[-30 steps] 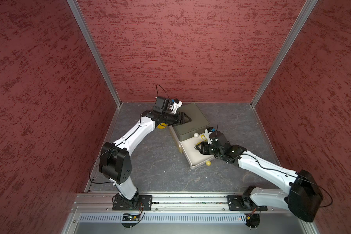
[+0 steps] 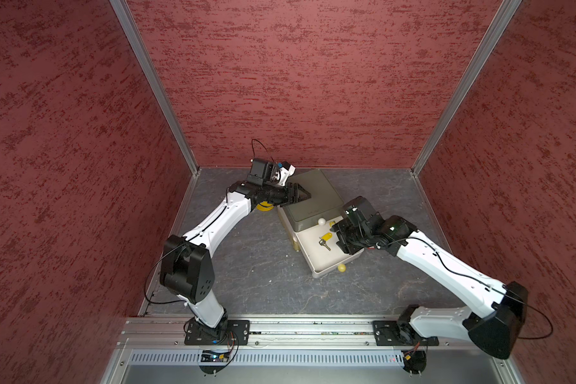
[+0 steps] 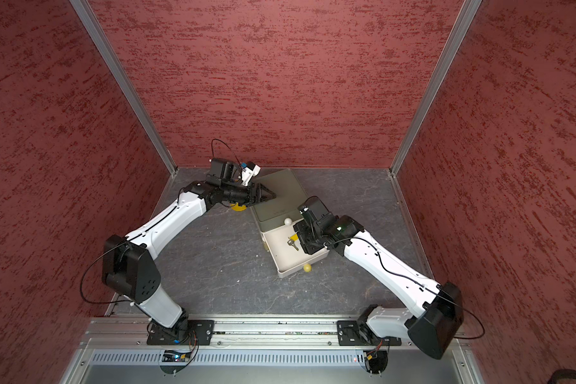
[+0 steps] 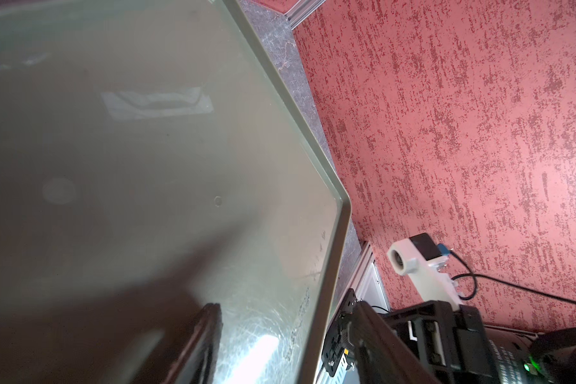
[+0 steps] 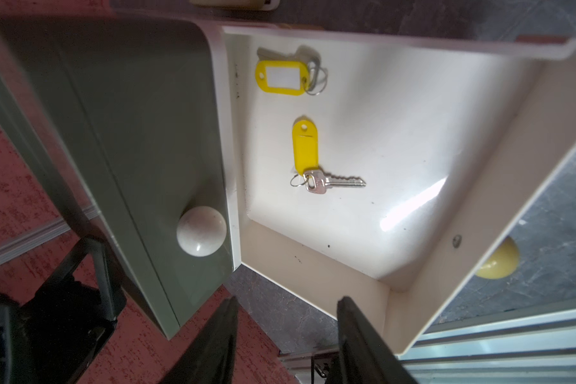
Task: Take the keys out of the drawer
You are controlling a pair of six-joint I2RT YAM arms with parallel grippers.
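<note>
The pulled-out white drawer (image 5: pixel 409 115) of the grey box (image 2: pixel 316 188) holds two sets with yellow tags: a key (image 5: pixel 336 181) with a tag (image 5: pixel 305 147), and a second tag (image 5: pixel 281 77) with a ring and a partly shadowed metal piece. My right gripper stands open above the drawer's right part, nothing between its fingers. My left gripper is over the box top at its edge, fingers apart, with nothing visible between them but the box's lid.
A white ball knob (image 5: pixel 201 230) sits on the box front. A yellow ball (image 2: pixel 341 268) knob is fixed to the outside of the drawer's near wall. Something yellow (image 2: pixel 264 206) is behind the left gripper. The table left of the box is mostly clear.
My right gripper has risen and turned over the drawer, uncovering more of the key and tag. My left gripper has shifted slightly to the left.
</note>
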